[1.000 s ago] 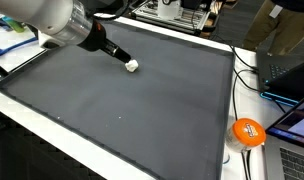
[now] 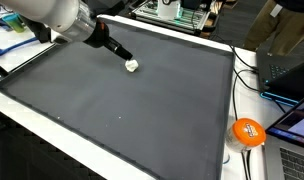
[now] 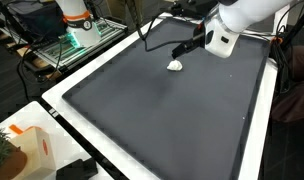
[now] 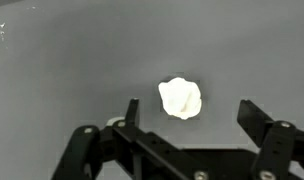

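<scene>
A small white crumpled object (image 4: 180,98) lies on the dark grey tabletop (image 3: 162,115). In the wrist view it sits ahead of and between the two black fingertips, touching neither. My gripper is open, with bare table showing in the gap around the white piece. From the first exterior view, the gripper (image 2: 120,50) is just left of the white object (image 2: 131,65), its fingers seen edge-on. The second exterior view has the object (image 3: 174,66) close in front of the gripper. How high the fingertips stand above the table is hard to tell.
An orange-topped container (image 2: 246,133) stands off the right edge, near laptops (image 2: 284,80). A black cable (image 3: 157,45) loops beside the arm at the back. Most of the tabletop is bare.
The arm has shifted a little to the right and tilted, its white body turning in the first exterior view. The white object has stayed in place.
</scene>
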